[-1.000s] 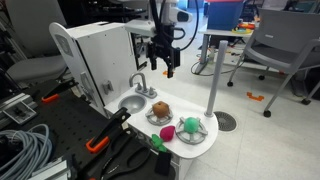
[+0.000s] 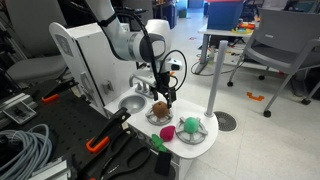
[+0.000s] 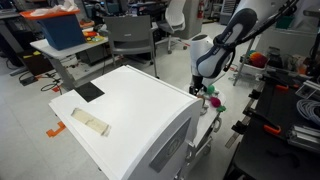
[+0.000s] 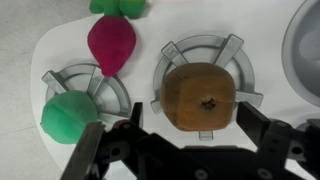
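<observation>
Directly over a brown round plush (image 4: 198,97) hangs my gripper, its fingers open and nothing between them. The plush rests on a grey burner ring (image 4: 247,74), seen from above in the wrist view. In exterior view 1 the fingers reach down close to the brown plush (image 2: 159,109); whether they touch it I cannot tell. A green round plush (image 2: 191,125) sits on the other burner ring (image 2: 206,139). Between the two rings, toward the front edge, lies a crimson plush piece (image 2: 167,132) with a green top, clearer in the wrist view (image 4: 112,43).
A grey sink bowl (image 2: 132,104) with a faucet (image 2: 145,80) lies beside the brown plush. A white post (image 2: 217,75) rises at the white counter's (image 2: 196,150) far edge. Cables and a black table (image 2: 55,135) are in the foreground.
The arm has come down steadily from well above the counter to just over the brown plush. The plush pieces have stayed where they were.
</observation>
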